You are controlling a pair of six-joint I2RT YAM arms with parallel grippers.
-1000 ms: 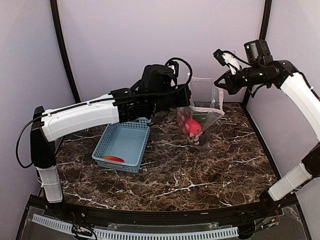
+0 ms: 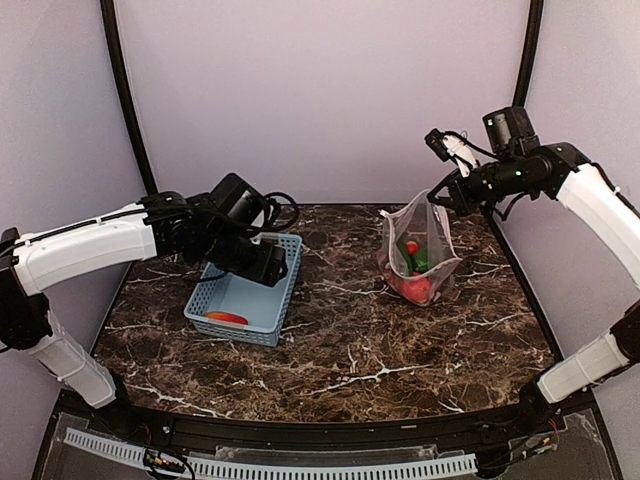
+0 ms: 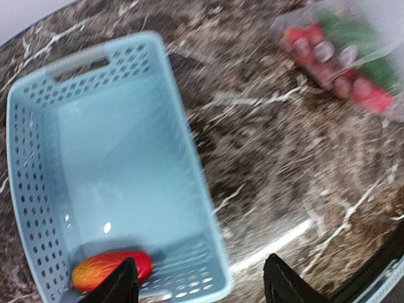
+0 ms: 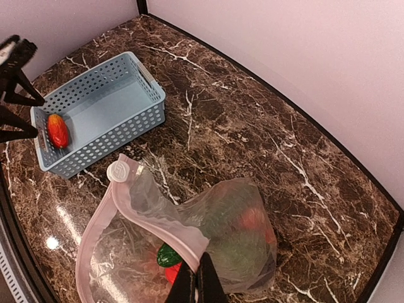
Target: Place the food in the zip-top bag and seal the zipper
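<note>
The clear zip top bag [image 2: 425,215] hangs with its mouth upward; red and green food [image 2: 415,290] shows through its wall. My right gripper is shut on the bag's pinkish rim [image 4: 158,226] at one side of the mouth. A red-orange food piece [image 3: 110,268] lies in the near end of the blue basket [image 3: 183,139]. Above that basket is my left gripper [image 2: 272,262]. In the left wrist view its fingers [image 3: 121,284] stand apart with nothing between them, the food piece low at the left, partly behind one finger.
A white slider [image 4: 118,171] shows at the bag rim's far corner. Bare dark marble table [image 2: 340,340] lies between basket and bag and in front of both. The back wall [image 2: 320,100] rises behind.
My left gripper has moved away from the bag, leftward and down over the basket. The bag's left side has come free of it and sagged. My right gripper has barely moved.
</note>
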